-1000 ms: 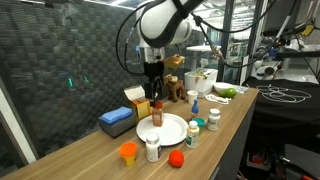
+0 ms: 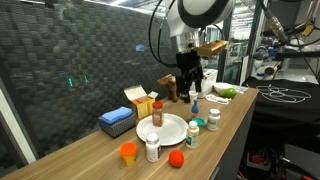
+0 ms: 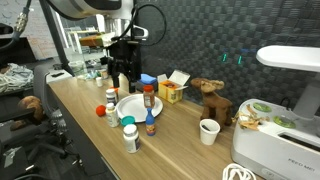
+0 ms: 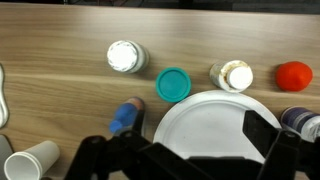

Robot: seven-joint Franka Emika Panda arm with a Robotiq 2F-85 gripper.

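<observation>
My gripper is open, its black fingers wide apart over the white plate [image 4: 198, 108], and holds nothing. In exterior view 1 the gripper [image 2: 189, 88] hangs above the table, behind the plate's right side. A bottle with a reddish cap [image 2: 157, 113] stands on the plate. Near the plate are a teal lid or shallow bowl [image 4: 173, 85], a blue bottle [image 4: 126, 114], a white-topped jar [image 4: 126, 56], a white-capped bottle [image 4: 234, 76] and a red ball [image 4: 294, 76].
An orange cup [image 2: 128, 152] and another jar [image 2: 153, 148] stand at the near end. Behind are a dark basket with something blue on top, an open yellow box [image 2: 140, 101] and a brown plush animal [image 3: 212, 101]. A white paper cup [image 3: 208, 132] stands close by. Bare wood shows at the table's near left.
In exterior view 1 the gripper has risen from just above the reddish-capped bottle and swung right, toward the blue bottle's side. The table objects look unmoved.
</observation>
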